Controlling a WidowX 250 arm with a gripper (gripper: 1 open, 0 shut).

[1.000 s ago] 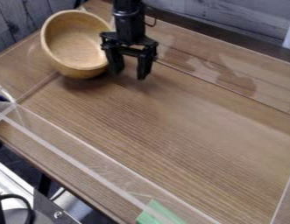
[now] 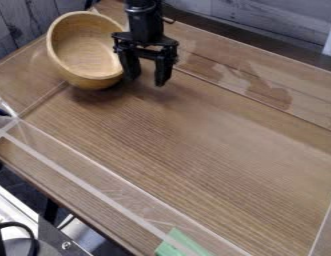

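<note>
The black arm hangs from the top of the view at left of centre, with its gripper (image 2: 146, 66) low over the wooden table (image 2: 195, 170). Its two dark fingers point down and appear spread, with no object visible between them. Directly left of the gripper a large tan bowl (image 2: 77, 50) rests tilted on its side, its rim close to or touching the left finger; whether they are in contact cannot be made out.
The middle and right of the table are clear. A green piece (image 2: 180, 243) lies at the front under clear tape. Dark cables (image 2: 18, 234) lie at the lower left. A grey wall (image 2: 261, 20) runs along the back.
The gripper and arm have shifted very slightly; the bowl looks almost unchanged.
</note>
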